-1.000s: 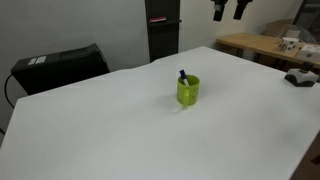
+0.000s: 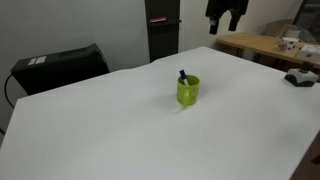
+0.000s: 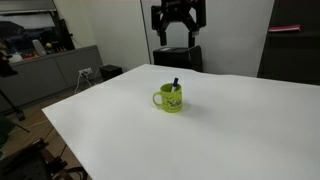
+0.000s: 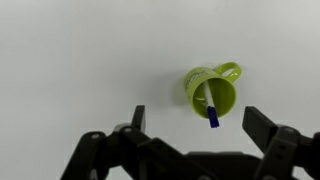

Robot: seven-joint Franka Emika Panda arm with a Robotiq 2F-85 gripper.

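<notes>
A green mug (image 2: pixel 187 91) stands upright on the white table (image 2: pixel 110 125), its handle toward the near side in exterior view 1. Inside it leans a marker (image 2: pixel 183 75) with a white body and a dark blue end sticking out above the rim. From above, in the wrist view, the mug (image 4: pixel 211 91) and the marker (image 4: pixel 211 110) lie a little beyond the fingers, right of centre. My gripper is open, its fingers wide apart and nothing between them. In exterior view 2 the gripper (image 3: pixel 178 44) hangs high over the table, well above the mug (image 3: pixel 170 98).
A black case-like box (image 2: pixel 60 69) sits at the table's back left. At the far right lies a dark and white device (image 2: pixel 300 77). A wooden side table (image 2: pixel 262 45) stands behind it. Around the mug the white surface is clear.
In exterior view 1 the gripper has come slightly lower and a little to the left. The mug and marker have stayed put.
</notes>
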